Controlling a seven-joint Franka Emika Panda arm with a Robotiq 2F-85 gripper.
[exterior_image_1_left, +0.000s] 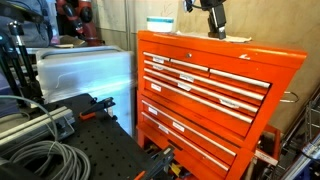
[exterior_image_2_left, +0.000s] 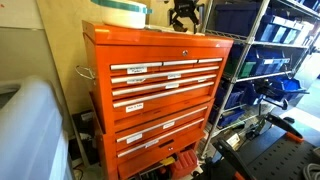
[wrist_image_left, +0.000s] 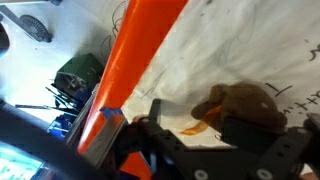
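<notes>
A small brown object with an orange tip lies on a pale, marked sheet on top of the red tool chest. My gripper is low over the chest top, pointing down. In the wrist view its dark fingers stand apart, with the brown object in front of and between them. Part of that object is hidden behind the gripper, and whether the fingers touch it I cannot tell. Exterior view 2 shows the gripper above the chest's back area.
A round white-and-teal container stands on the chest top, left of the gripper. The red front edge of the chest runs close to the sheet. Shelves with blue bins stand to the right of the chest.
</notes>
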